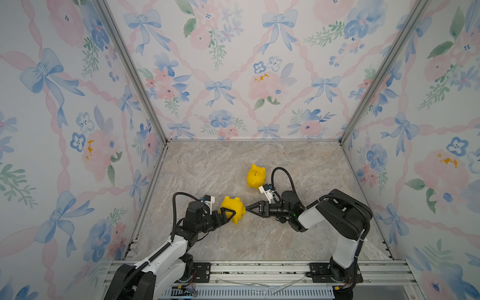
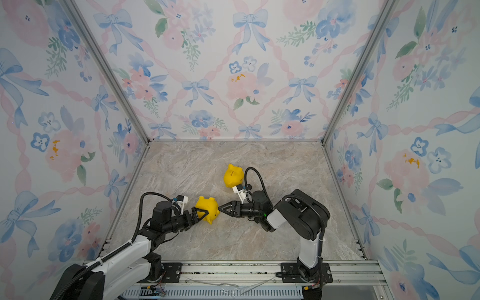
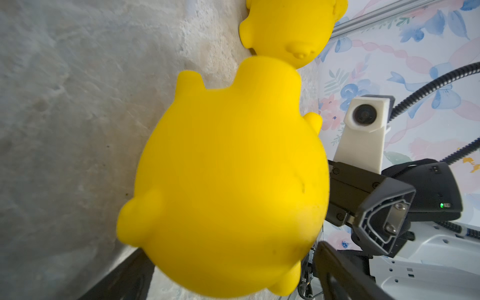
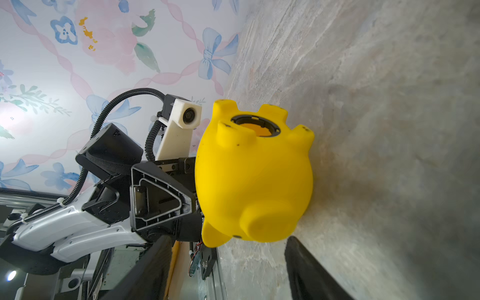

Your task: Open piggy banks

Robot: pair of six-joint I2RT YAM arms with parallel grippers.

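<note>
A yellow piggy bank [image 1: 233, 209] lies tipped on the table between my two grippers. In the right wrist view its underside faces up, with a black-rimmed hole [image 4: 256, 125] standing open and no cap in it. My left gripper [image 1: 231, 214] reaches over it from the left, its fingers wide apart; whether they touch the bank is hard to tell. My right gripper [image 1: 248, 208] stands part open close to the bank's right side, with nothing between its fingers. Farther back, a second yellow piggy bank [image 1: 256, 175] sits upright, coin slot on top.
A round black cap [image 2: 248, 187] lies on the table just behind my right gripper, partly covered by it. The right wrist's camera mount [image 1: 266, 189] is close to the rear bank. Table space is free at the back left and right.
</note>
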